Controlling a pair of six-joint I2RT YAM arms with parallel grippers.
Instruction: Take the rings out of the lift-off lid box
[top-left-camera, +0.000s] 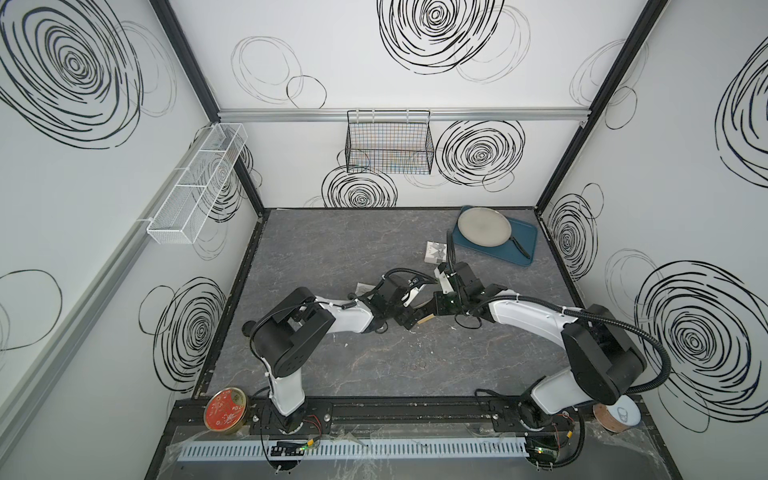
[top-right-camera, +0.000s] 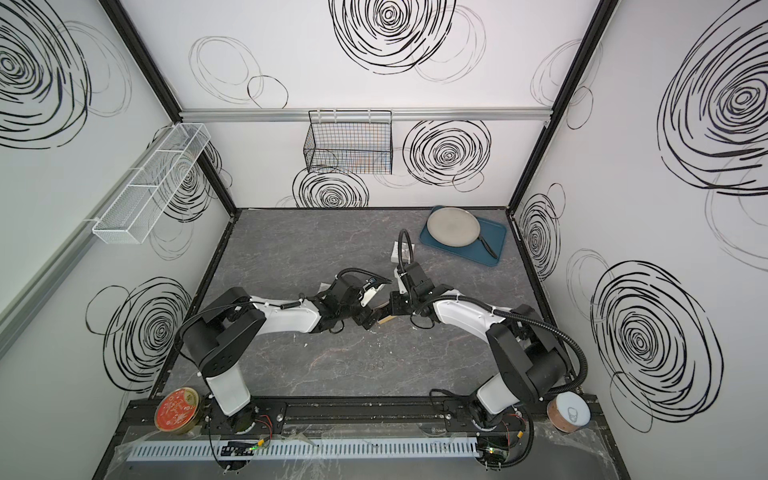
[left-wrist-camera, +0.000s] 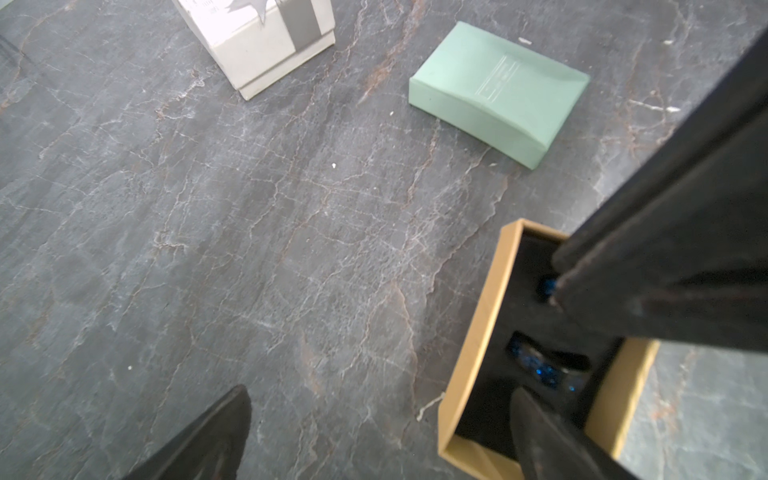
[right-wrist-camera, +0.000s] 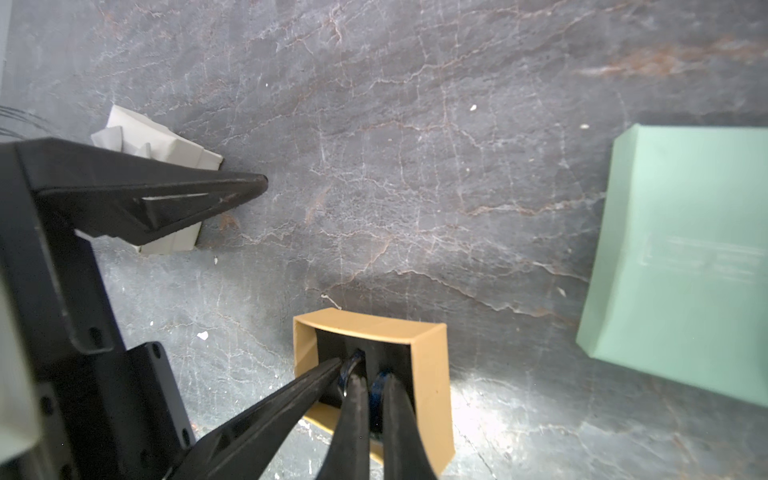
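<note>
An open tan box (left-wrist-camera: 488, 320) with a black interior holds dark rings with blue glints (left-wrist-camera: 540, 364), seen in both wrist views. My right gripper is shut, its tips down at the box among the rings; I cannot tell that anything is between them. My left gripper stands open just beside the box, one finger in front of it in the left wrist view. A mint green rectangular piece (left-wrist-camera: 496, 88), likely the lid, lies apart on the table.
A white box with a grey ribbon (left-wrist-camera: 264, 56) stands nearby. A blue tray (top-left-camera: 472, 248) with a pan (top-left-camera: 484, 225) lies at back right. A wire basket (top-left-camera: 389, 144) hangs on the back wall. The back left of the table is clear.
</note>
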